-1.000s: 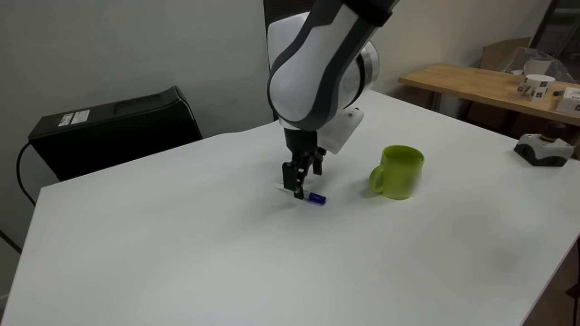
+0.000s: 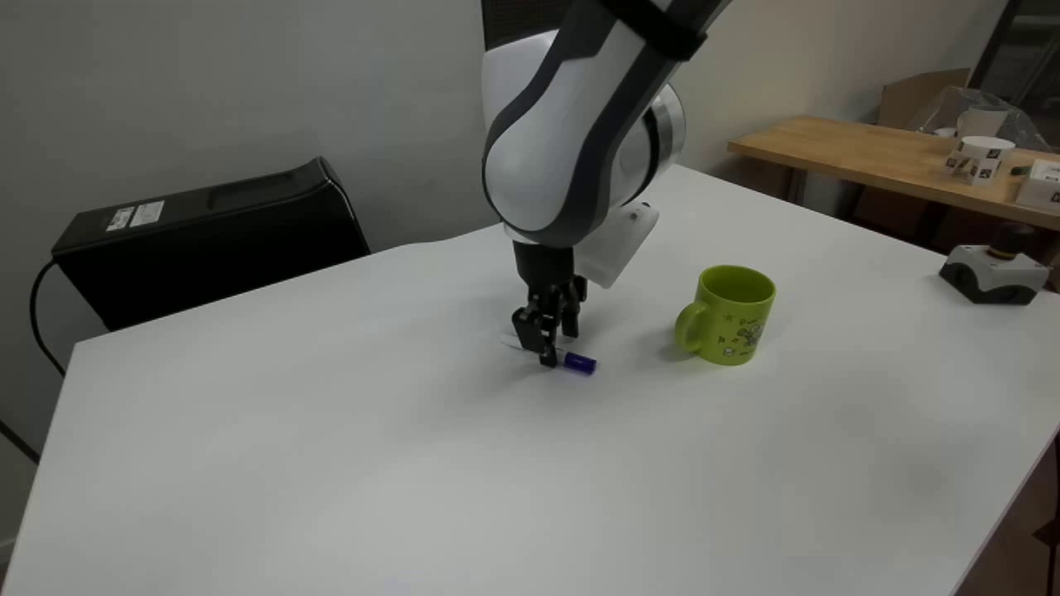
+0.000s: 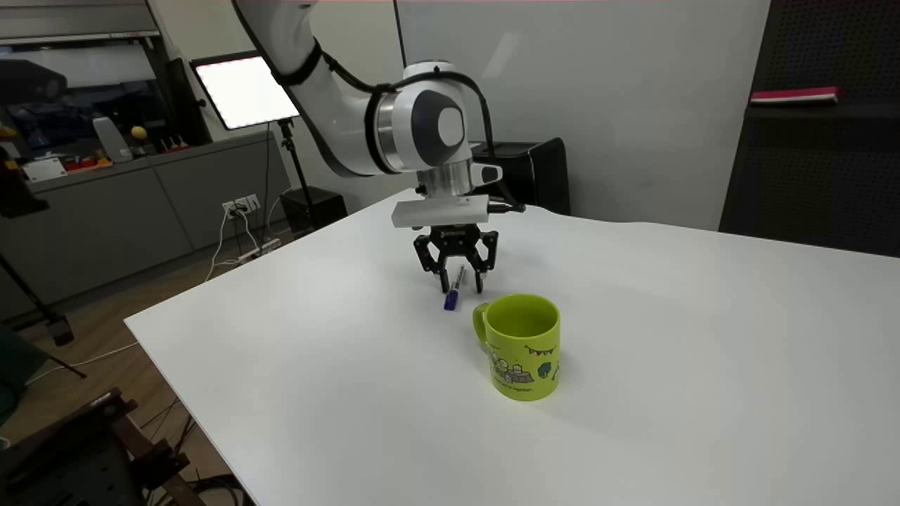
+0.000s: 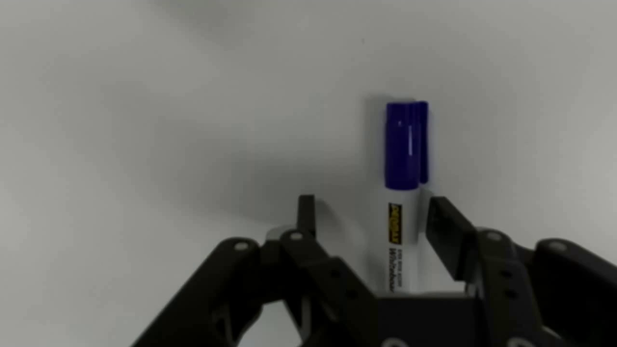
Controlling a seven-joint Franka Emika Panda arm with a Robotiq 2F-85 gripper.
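A whiteboard marker (image 4: 402, 147) with a blue cap and white body lies flat on the white table. My gripper is low over it, its black fingers apart on either side of the marker's body. In the wrist view the marker is close to the right finger (image 4: 448, 237), with a wider gap to the left one; whether the right finger touches it I cannot tell. Exterior view 2 shows the marker (image 3: 452, 298) between the fingertips, cap toward the mug. A green mug (image 2: 733, 313) stands upright nearby, its handle toward the gripper side.
At the table's back edge sits a black box (image 2: 214, 238). A grey switch box (image 2: 996, 266) rests near the far right edge. Much of the white tabletop (image 2: 328, 447) is bare.
The gripper has come down slightly and shifted a little left in exterior view 1, and its fingers look closer together. Marker and mug stay in place.
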